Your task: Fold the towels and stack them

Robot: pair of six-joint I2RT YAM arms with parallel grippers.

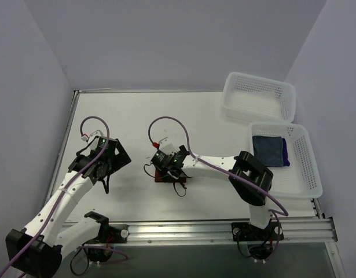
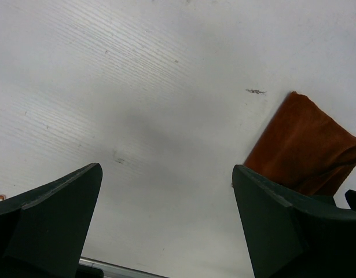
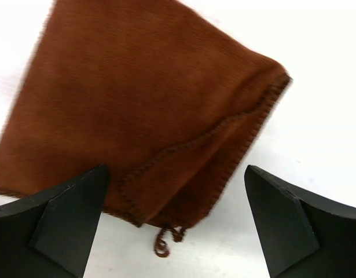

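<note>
A folded brown towel (image 3: 137, 98) lies on the table, its right side turned over in a flap, with a short looped cord at its bottom edge. My right gripper is directly over it, open. In the top view the right arm hides most of the towel. My left gripper hangs open over bare table, left of the towel (image 2: 296, 142). Folded dark blue-grey and navy towels (image 1: 268, 151) lie in the lower white basket (image 1: 299, 179) at the right.
An empty white basket (image 1: 259, 98) stands at the back right. The table (image 1: 125, 110) is clear at the back and left. Walls border the left, back and right sides.
</note>
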